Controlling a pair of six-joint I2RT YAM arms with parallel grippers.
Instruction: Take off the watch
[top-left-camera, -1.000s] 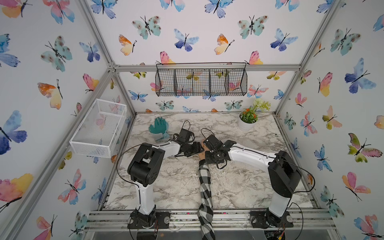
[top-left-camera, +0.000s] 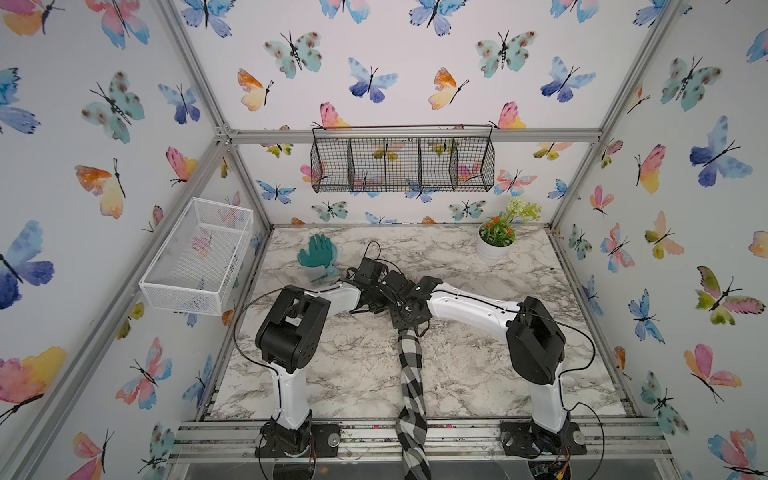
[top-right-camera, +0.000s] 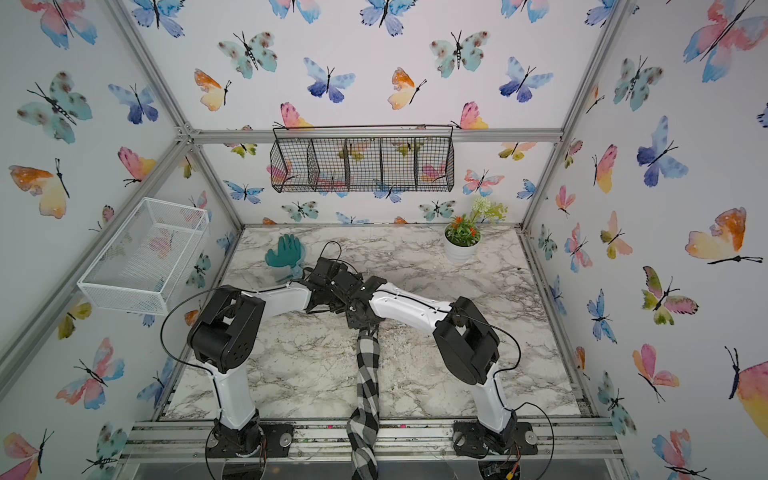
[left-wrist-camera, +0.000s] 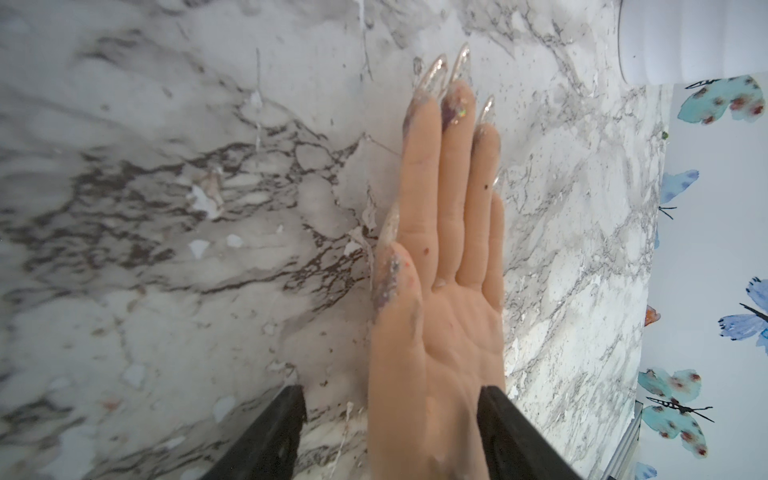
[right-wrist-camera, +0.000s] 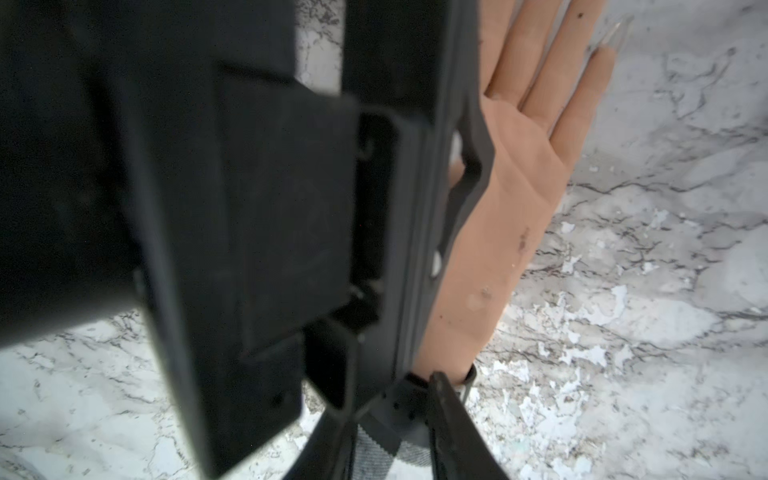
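A flesh-coloured mannequin hand (left-wrist-camera: 460, 344) lies palm up, its fingers pointing away from the rail. At its wrist is the dark watch (right-wrist-camera: 404, 409), just above the checkered sleeve (right-wrist-camera: 372, 454); it is hidden in the top views. My left gripper is part open around the lower palm: its right finger overlaps the hand's edge, while a gap shows on the left. My right gripper stands open over the watch and sleeve. Whether its fingers touch the band, I cannot tell.
The left gripper's dark body (right-wrist-camera: 264, 224) fills much of the right wrist view, very near the right gripper. A teal glove (top-left-camera: 320, 252) lies behind the left arm. A flower pot (top-left-camera: 493, 244) stands at back right. The marble table (top-left-camera: 488, 376) is clear at front right.
My right gripper has moved left and inward over the wrist, now against or very near the left gripper. The left arm has barely moved.
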